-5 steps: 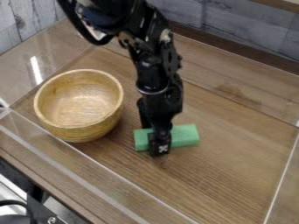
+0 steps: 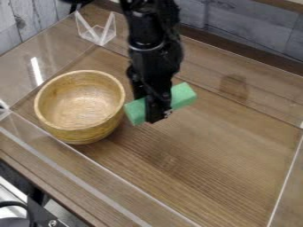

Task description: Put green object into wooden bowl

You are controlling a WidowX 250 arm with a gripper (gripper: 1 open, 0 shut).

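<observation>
The green object (image 2: 182, 94), a block, is held in my dark gripper (image 2: 154, 105), which is shut on it. It looks raised off the table, just right of the wooden bowl's rim. The round wooden bowl (image 2: 73, 127) stands on the left side of the table, its inside visible and empty. My fingers cover part of the block's middle, so its left portion shows only below and beside them.
The wooden table (image 2: 225, 168) is bare to the right and in front. A clear plastic item (image 2: 97, 28) lies at the back left. Black cable or hardware (image 2: 21, 211) sits at the lower left corner, beyond the table's edge.
My gripper has risen with the green object in it, up and slightly left from the table. The arm looks larger and nearer the camera. The bowl has not moved.
</observation>
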